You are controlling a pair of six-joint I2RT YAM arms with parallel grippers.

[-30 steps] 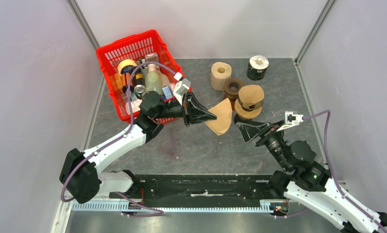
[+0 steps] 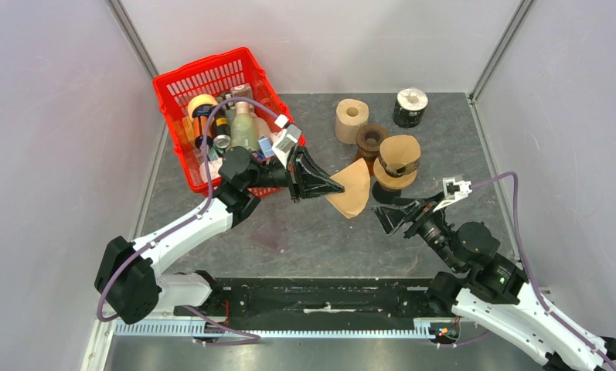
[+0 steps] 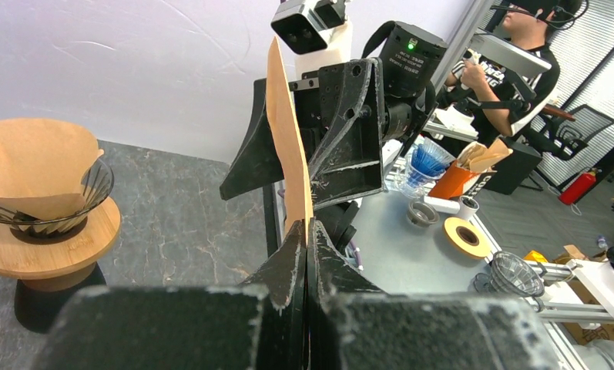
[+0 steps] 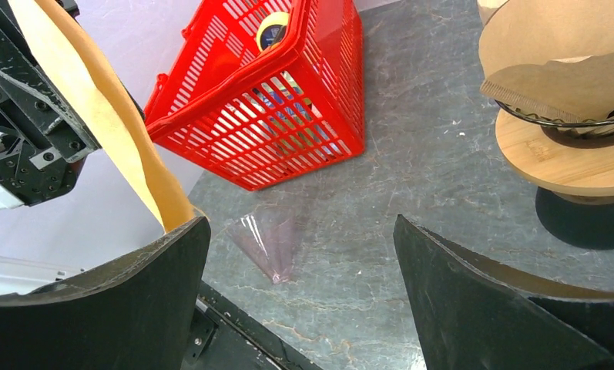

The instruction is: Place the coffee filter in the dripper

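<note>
A tan paper coffee filter hangs upright and flat from my left gripper, shut on its lower edge in the left wrist view. My right gripper is open, apart from the filter's right side in the top view; no paper lies between its fingers. In the right wrist view the filter rises edge-on behind the left finger. The wire dripper sits on a round wooden stand with a dark base. Tan paper stands inside the dripper, its lower part hidden.
A loaded red basket stands at the back left. Behind the dripper are a brown jar, a paper roll and a dark canister. A clear plastic piece lies on the otherwise bare grey front surface.
My right gripper has come down from beside the dripper. The filter and left arm have barely moved.
</note>
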